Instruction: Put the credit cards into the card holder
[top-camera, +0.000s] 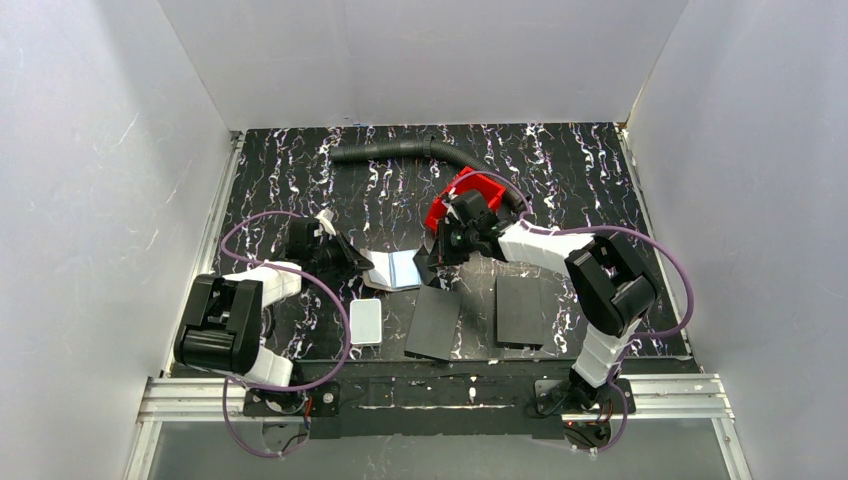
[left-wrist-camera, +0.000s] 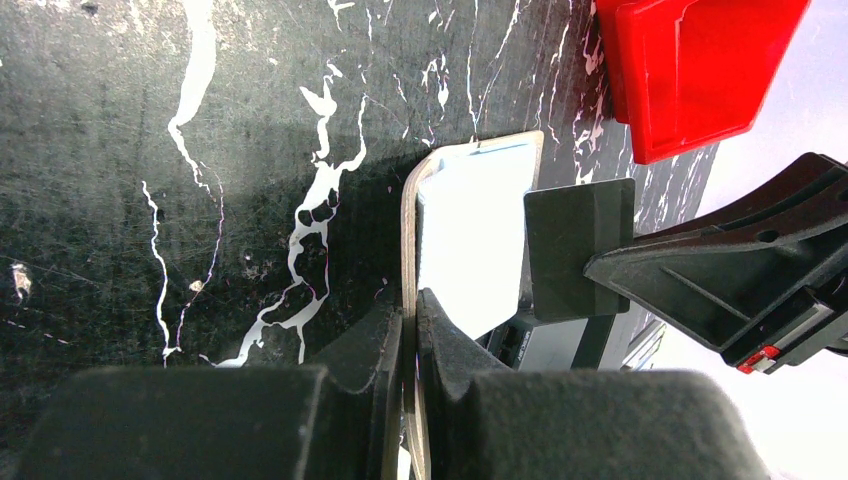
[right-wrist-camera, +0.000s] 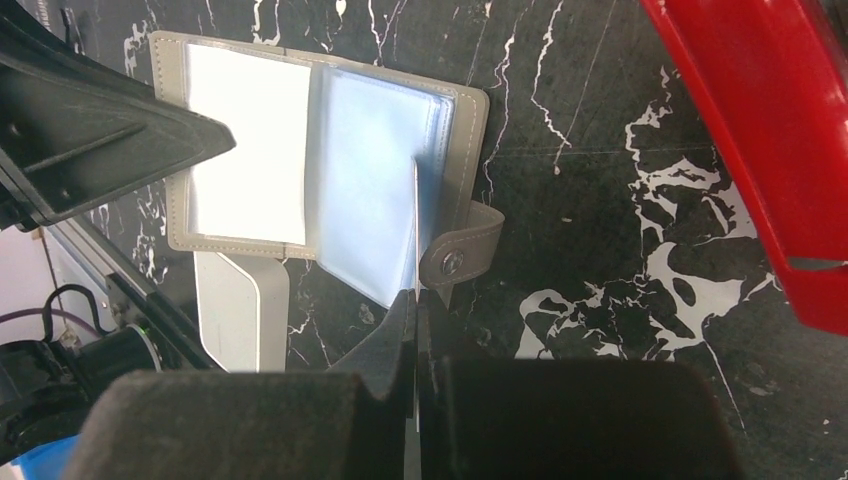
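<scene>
The open card holder (top-camera: 398, 285) has a tan border, a white left side and a pale blue sleeve (right-wrist-camera: 375, 180) on its right side, plus a strap with a snap (right-wrist-camera: 465, 252). My left gripper is shut on the holder's left edge. A dark card (left-wrist-camera: 575, 235) is in my right gripper, shut on one end of it. Seen edge-on in the right wrist view, the card crosses the right part of the blue sleeve. Whether it touches the sleeve I cannot tell; in the left wrist view it appears beside the holder.
Behind the right gripper sits a red open box (top-camera: 482, 186), close to a black hose (top-camera: 385, 152). In front of the holder lie a white case (top-camera: 366, 322) and a dark flat block (top-camera: 433, 323); another dark block (top-camera: 519, 311) is farther right.
</scene>
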